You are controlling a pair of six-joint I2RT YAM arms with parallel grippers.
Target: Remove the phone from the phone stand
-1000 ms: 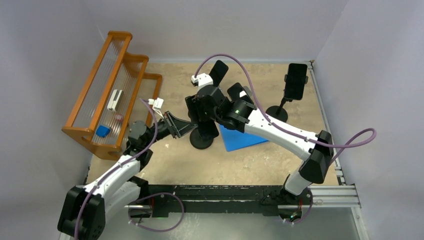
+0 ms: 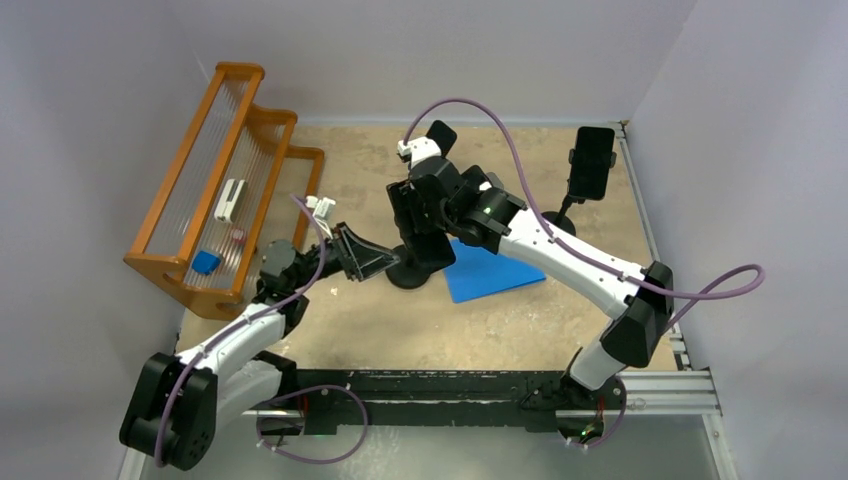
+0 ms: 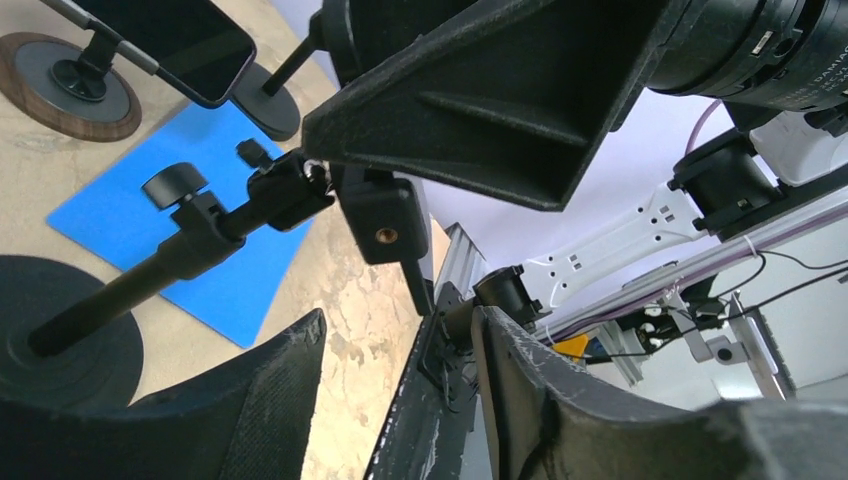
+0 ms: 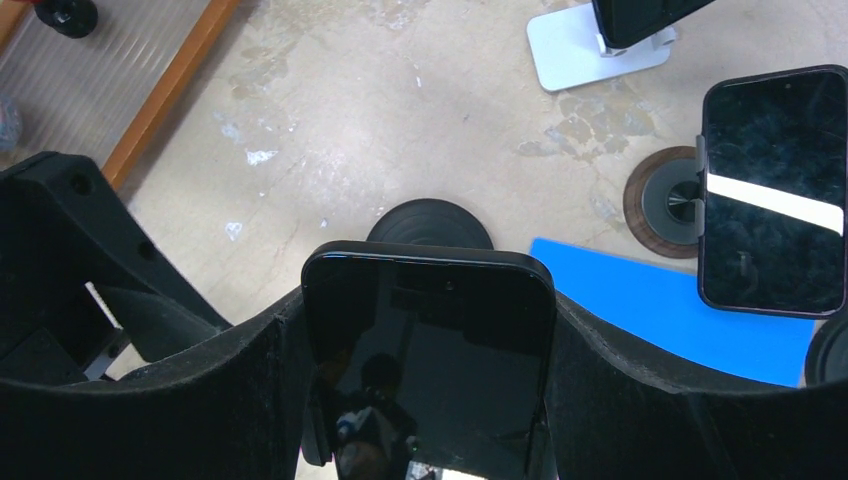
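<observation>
My right gripper is shut on a black phone, seen large at the bottom of the right wrist view and hanging above the middle of the table in the top view. The phone stand's black round base is beneath it; in the left wrist view its pole runs up toward a clamp near the phone. Whether phone and clamp still touch is unclear. My left gripper stands open just left of the stand, nothing between its fingers.
A blue mat lies right of the stand. Other phones on stands are at the back and right. A wooden shelf occupies the left. The front table strip is clear.
My right gripper and the phone have shifted right and slightly up in the top view. My left gripper has moved slightly.
</observation>
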